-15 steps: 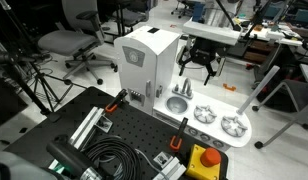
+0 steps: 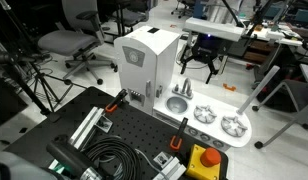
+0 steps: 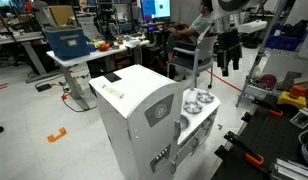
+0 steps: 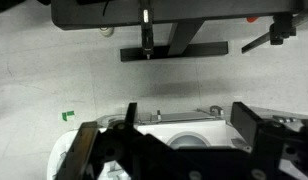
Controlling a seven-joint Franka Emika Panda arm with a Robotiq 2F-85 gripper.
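My gripper (image 2: 198, 72) hangs in the air above the white toy kitchen counter, over its sink and burner side. The fingers (image 4: 87, 150) stand wide apart, and nothing shows between them in the wrist view. A tall white toy cabinet (image 2: 147, 66) rises at the counter's left end, its doors seemingly closed. On the counter are a round grey sink (image 2: 176, 105), a faucet (image 2: 185, 88) and two burners, the near one (image 2: 205, 114) and the farther one (image 2: 234, 126). From the side, the cabinet (image 3: 144, 115) hides part of the counter.
A black table (image 2: 139, 140) with coiled cables (image 2: 112, 158), orange-handled clamps and a red emergency button (image 2: 210, 157) lies in front of the kitchen. Office chairs (image 2: 74, 40) stand behind at the left. Open floor surrounds the counter at the right.
The gripper has shifted only slightly above the counter and remains open. The kitchen and the things around it look the same.
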